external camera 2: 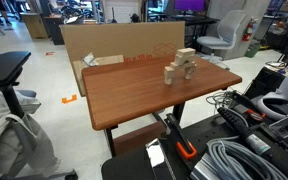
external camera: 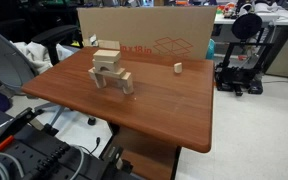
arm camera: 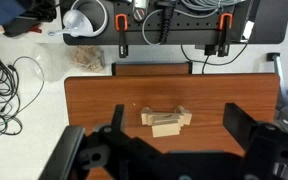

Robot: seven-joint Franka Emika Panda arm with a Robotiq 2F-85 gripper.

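A stack of pale wooden blocks (external camera: 107, 58) stands upright on the brown table (external camera: 164, 110), its upper pieces resting on a bridge of smaller supports. One exterior view shows the same stack (external camera 2: 181, 62) toward the right part of the tabletop. From above, in the wrist view, the blocks (arm camera: 166, 129) appear small and well below my gripper. Its dark fingers are spread wide to either side, open, with nothing held. Neither exterior view shows the gripper. One lone pale block (external camera: 178, 68) lies apart from the stack, near the table's far side.
A cardboard panel (external camera: 149, 32) stands along the table's back edge. Cables (external camera 2: 234, 158) and equipment crowd the robot's base area. Much of the tabletop beside the stack is bare.
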